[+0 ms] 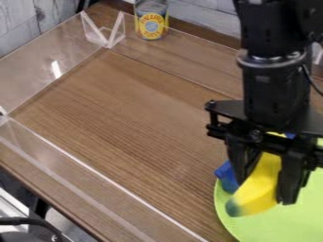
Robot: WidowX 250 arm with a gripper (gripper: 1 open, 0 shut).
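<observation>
My black gripper [265, 164] fills the right of the camera view, shut on a yellow object [258, 194] with a greenish tip at its lower left. Both are over a bright green round plate or tray [284, 225] at the lower right. A blue item [225, 175] shows just left of my fingers, partly hidden behind them.
A wooden surface [127, 123] is bare across the middle and left, bordered by clear plastic edging [51, 68]. A can with a yellow label [151, 21] stands at the back, near a small clear plastic bracket [104, 33].
</observation>
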